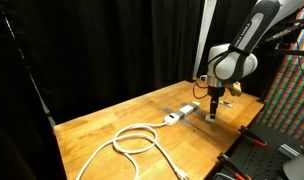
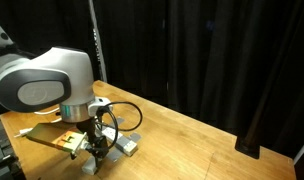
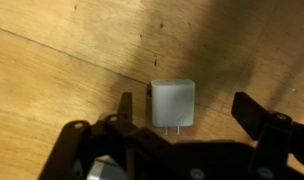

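A small white plug-in charger (image 3: 173, 103) with two metal prongs lies on the wooden table, its prongs toward the lower edge of the wrist view. My gripper is open above it, one finger on each side and a gap to both. In exterior view 1 the charger (image 1: 210, 118) shows just under the fingertips. Exterior view 2 has the charger (image 2: 90, 165) low in the picture, beneath the gripper and partly covered by it.
A white power strip (image 1: 182, 114) lies close beside the gripper, its cable (image 1: 132, 130) looping across the table's left half. Some small item (image 1: 225, 103) rests behind the arm. Much of the back and left of the table is bare.
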